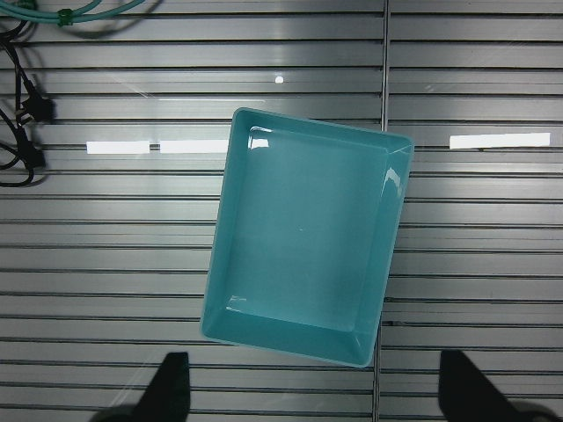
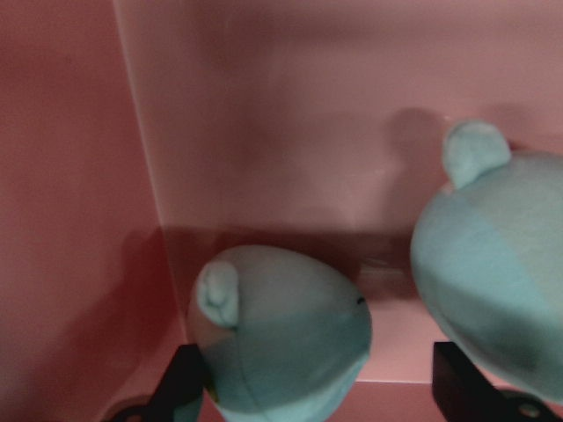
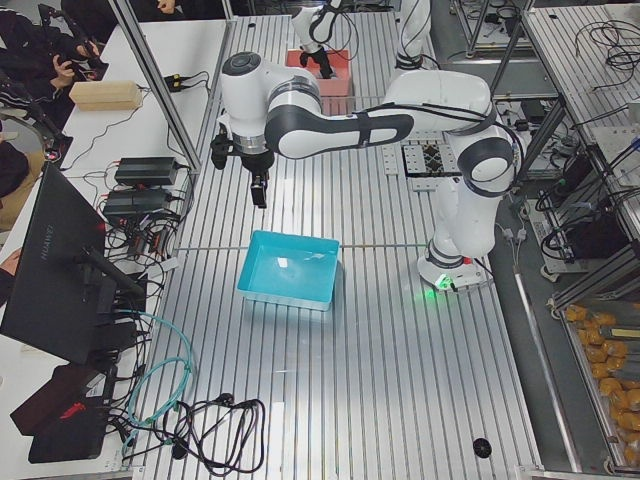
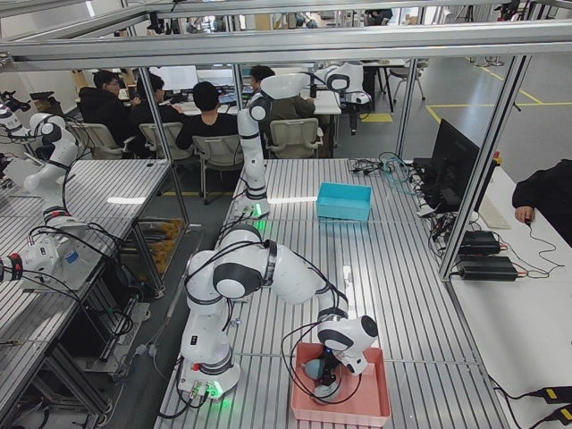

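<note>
A pink bin (image 4: 340, 409) holds two light-blue plush toys. In the right wrist view my right gripper is down inside it, open, its fingers either side of the nearer plush toy (image 2: 281, 325); another plush toy (image 2: 501, 255) lies to the right. A teal bin (image 3: 288, 268) sits empty on the slatted table (image 3: 360, 370). My left gripper hangs high above the table near the teal bin, open with nothing between its fingers.
Coiled cables (image 3: 215, 430) lie at the table's side near a monitor (image 3: 55, 265). Black boxes (image 3: 145, 170) sit along that side. The table around the teal bin is mostly clear.
</note>
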